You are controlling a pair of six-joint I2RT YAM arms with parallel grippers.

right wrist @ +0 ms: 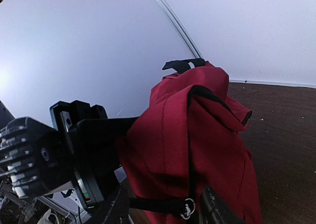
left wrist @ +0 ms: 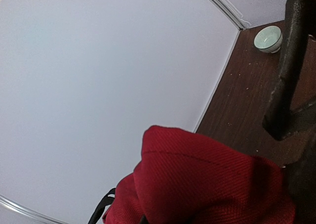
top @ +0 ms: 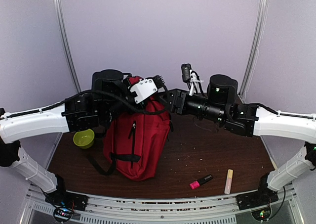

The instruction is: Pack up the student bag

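The red backpack (top: pixel 137 140) stands tilted on the table in the top view, its upper part partly hidden by my left arm. Bunched red fabric of the backpack (left wrist: pixel 207 182) fills the bottom of the left wrist view. My left gripper (top: pixel 160 83) is shut on fabric at the bag's top; its fingertips are largely hidden. My right gripper stands open close to the bag's top edge, with a metal ring (right wrist: pixel 187 209) and red fabric showing between its fingers. A pink-and-black marker (top: pixel 201 181) and a pale yellow stick (top: pixel 228 181) lie at the front.
A yellow-green bowl (top: pixel 84 138) sits left of the bag. A pale bowl (left wrist: pixel 268 39) rests by the wall; my right arm hides it in the top view. The two grippers nearly touch. Table space right of the bag is clear except for the marker, the stick and the pale bowl.
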